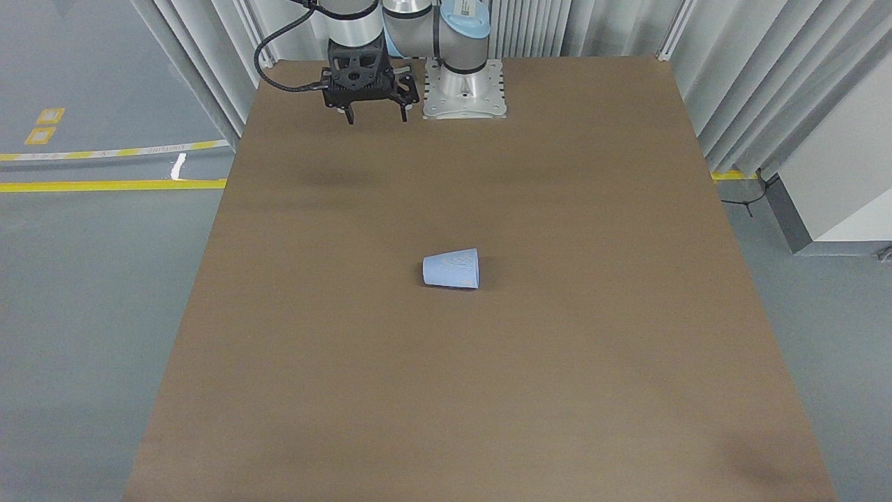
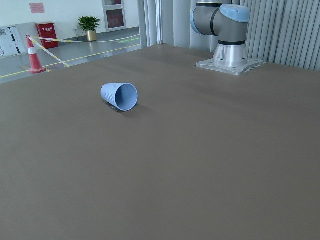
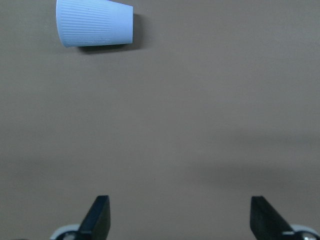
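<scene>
A light blue ribbed cup lies on its side near the middle of the brown table; in the left view the cup shows its open mouth, and in the wrist view the cup is at the upper left. My black gripper hangs at the back of the table, left of the arm's base and apart from the cup. In the wrist view the gripper shows its fingers wide apart at the bottom, open, with nothing between them.
The arm's metal base plate stands at the back edge, with grey curtains behind it. The rest of the tabletop is clear. Beyond its side edges is floor, with a white block to the right.
</scene>
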